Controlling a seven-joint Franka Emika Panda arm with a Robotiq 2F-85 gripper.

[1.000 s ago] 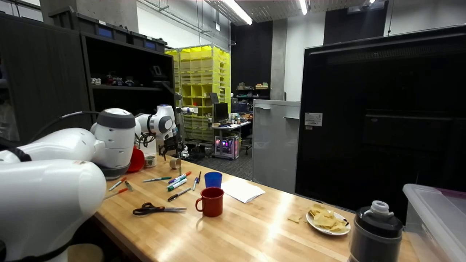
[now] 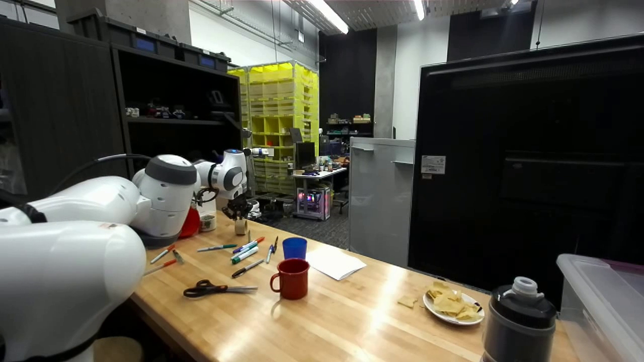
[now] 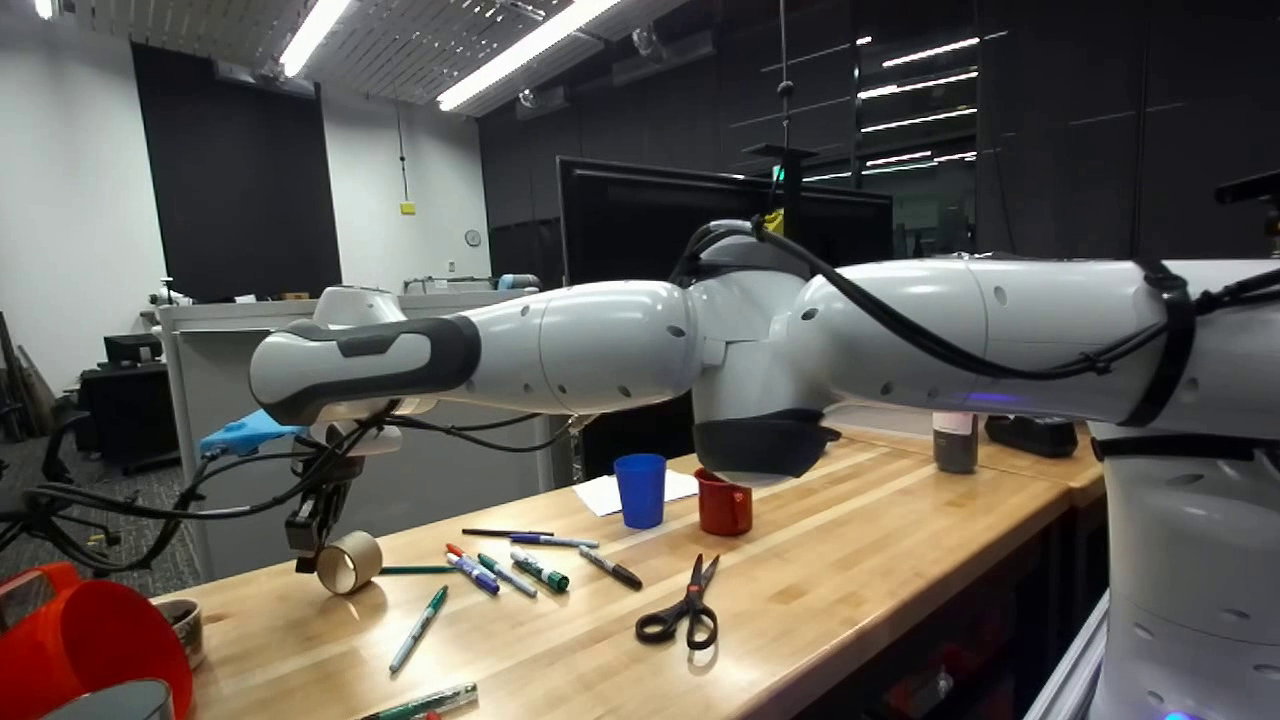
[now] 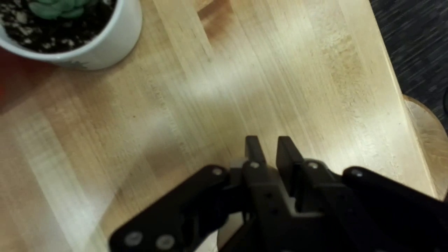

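A beige tape roll (image 3: 349, 563) rests at the far end of the wooden table, its open hole facing exterior view 2. My gripper (image 3: 308, 559) is right at the roll's left side in that view, low over the table. From exterior view 1, the gripper (image 2: 239, 212) appears just above the roll (image 2: 241, 227). In the wrist view a narrow gap separates the fingertips of my gripper, with bare wood beyond them. Part of the roll (image 4: 228, 230) shows behind the dark fingers. Whether its wall sits between them is hidden.
A potted succulent (image 4: 100, 37) and a red container (image 3: 90, 642) stand close by. Several pens and markers, scissors (image 3: 684, 612), a blue cup (image 3: 641, 490) and a red mug (image 3: 725, 503) occupy the table. The table edge lies near the gripper.
My gripper has shifted slightly and lowered against the roll, its fingers closer together. The roll has turned, so its hole no longer shows in exterior view 1.
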